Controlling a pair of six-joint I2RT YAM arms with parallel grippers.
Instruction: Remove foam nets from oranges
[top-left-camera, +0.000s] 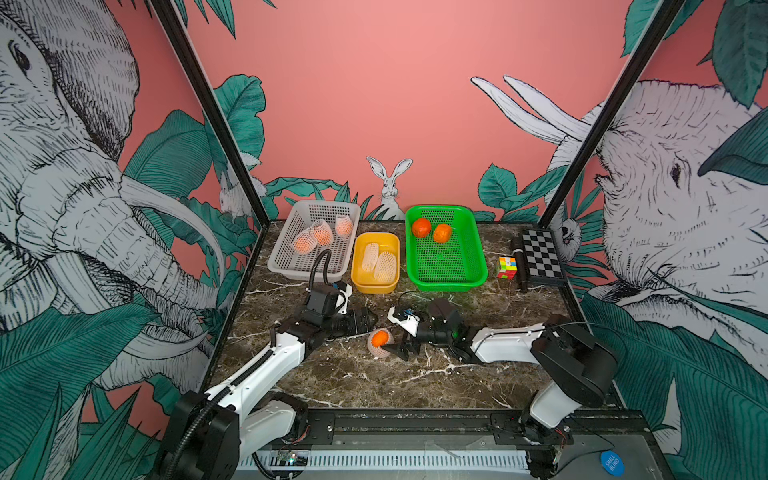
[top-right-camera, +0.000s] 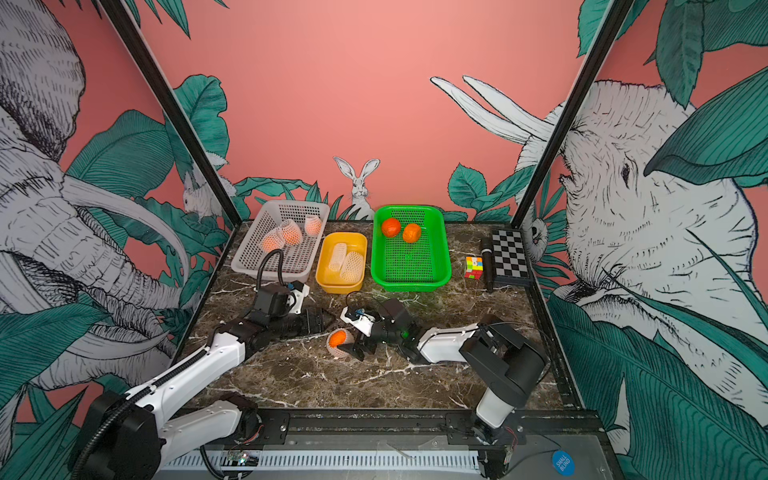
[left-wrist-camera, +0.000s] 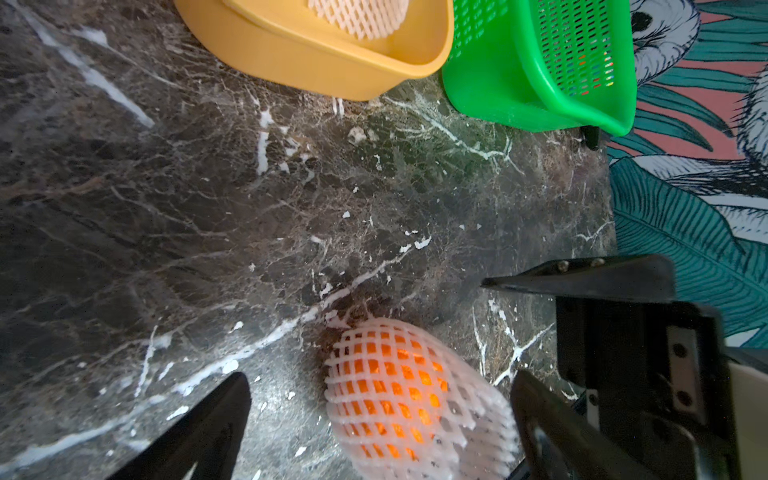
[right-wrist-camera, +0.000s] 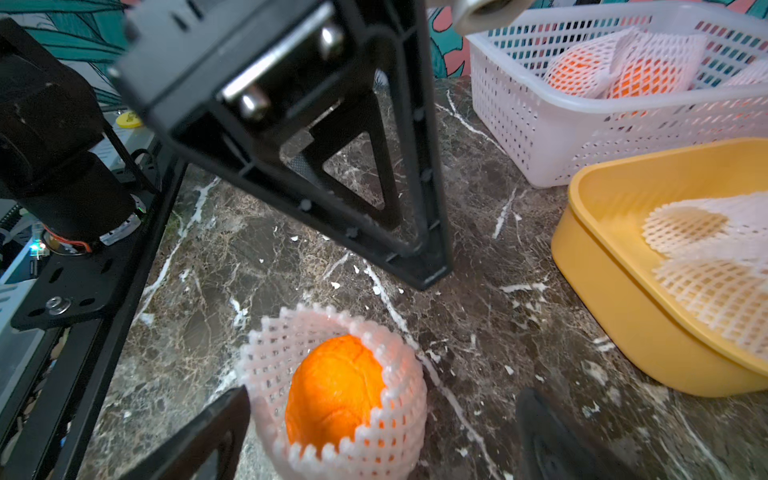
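On the table between the two arms lies one orange (right-wrist-camera: 334, 392) inside a white foam net (right-wrist-camera: 404, 400); the net's open end faces my right gripper. That gripper is open, its fingers (right-wrist-camera: 196, 440) spread with the netted orange between them but nearer the left one, and I cannot tell whether they touch. My left gripper also stands open, above and to the left of the same orange; the foam net shows between its spread fingers, near the right one. Two bare oranges (top-left-camera: 442, 233) rest in the green basket (top-left-camera: 482, 270).
Several netted oranges (top-left-camera: 321, 232) fill part of the white basket (top-left-camera: 280, 260) at the back left. A yellow bin (top-left-camera: 374, 287) holds empty foam nets (top-left-camera: 386, 266). At the right are a colored cube (top-left-camera: 507, 267) and a checkered board (top-left-camera: 541, 254). The front table is clear except for the one netted orange.
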